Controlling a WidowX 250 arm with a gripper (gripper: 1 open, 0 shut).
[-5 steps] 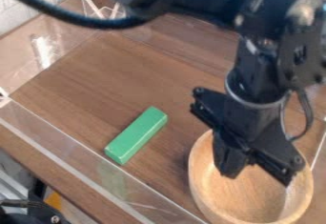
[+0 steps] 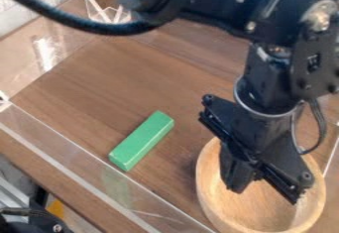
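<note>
My black gripper [image 2: 252, 163] hangs at the right of the camera view, pointing down over a round wooden bowl [image 2: 259, 212]. Its lower end is low over the bowl's back half and hides part of the inside; I cannot tell how far apart the fingers are or whether anything is between them. The visible front part of the bowl is empty. A green block [image 2: 142, 140] lies on the wooden table [image 2: 106, 88], left of the bowl and apart from it.
A clear plastic strip [image 2: 93, 168] runs along the table's near left edge, with another clear barrier at the back left. A dark cable arches across the top. The middle and back left of the table are bare.
The arm and gripper have shifted very slightly. The bowl and green block have not moved.
</note>
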